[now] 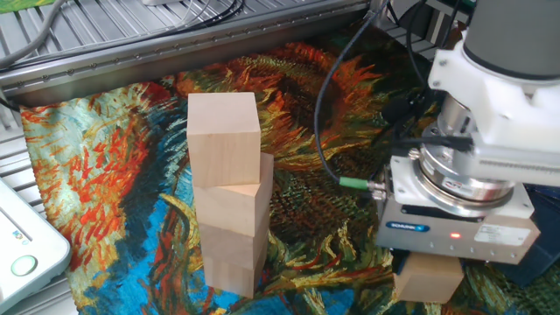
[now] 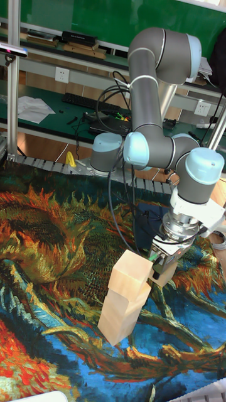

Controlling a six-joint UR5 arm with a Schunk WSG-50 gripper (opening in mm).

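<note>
A leaning tower of several pale wooden blocks [image 1: 229, 206] stands on the painted cloth in exterior view 2, its top block [image 1: 223, 140] turned a little against the one below. The same tower [image 2: 123, 301] shows in exterior view 3. To its right in exterior view 2, a separate wooden block [image 1: 427, 282] sits beneath the metal body of my gripper [image 1: 426, 267]. It moves along with the gripper, which appears shut on it. One dark finger [image 2: 156, 273] shows in exterior view 3; the other is mostly hidden.
The painted cloth [image 1: 297, 96] is bare behind the tower and between tower and gripper. A metal rail [image 1: 192, 57] runs along the cloth's far side. At the left edge lies a white device [image 1: 31, 249] with a green button. A cable [image 1: 319, 122] hangs beside my arm.
</note>
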